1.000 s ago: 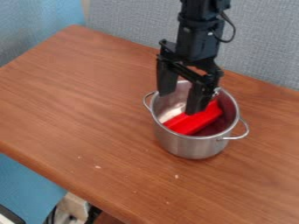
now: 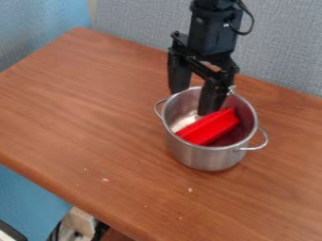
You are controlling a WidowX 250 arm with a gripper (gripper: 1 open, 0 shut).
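Note:
A steel pot [image 2: 209, 156] with two loop handles stands on the wooden table at the right of centre. A red elongated object [image 2: 208, 127] lies inside it. My black gripper [image 2: 194, 94] hangs from above over the pot, open, its two fingers apart over the back of the rim and above the red object, with nothing visible between them.
The wooden table [image 2: 88, 104] is clear to the left and in front of the pot. Grey padded walls stand behind, and a blue surface lies beyond the table's front left edge.
My gripper has risen slightly out of the pot. The pot and red object look unmoved.

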